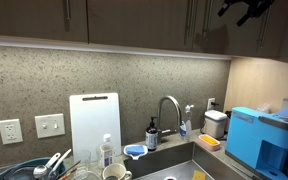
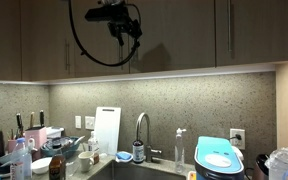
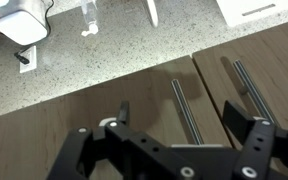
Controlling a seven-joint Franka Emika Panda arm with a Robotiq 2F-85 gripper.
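Note:
My gripper is open in the wrist view, its two dark fingers [image 3: 122, 115] set well apart. A long metal cabinet handle [image 3: 186, 110] appears in the gap between them, with no contact visible. Beside it, a second handle [image 3: 252, 88] sits on the neighbouring door, past the seam. Exterior view 1 has the gripper [image 1: 231, 18] at the top right, in front of the brown upper cabinets [image 1: 134, 22]. The rest of the arm is mostly cut off there. In exterior view 2 the arm [image 2: 114, 14] hangs high before the closed cabinet doors.
Below are the sink [image 1: 189, 157], a tall faucet [image 1: 171, 108], a soap bottle [image 1: 152, 134] and a white cutting board [image 1: 95, 124]. A blue appliance [image 1: 254, 140] stands at the right. Mugs and dishes crowd the counter's left. Space directly beneath the cabinets looks clear.

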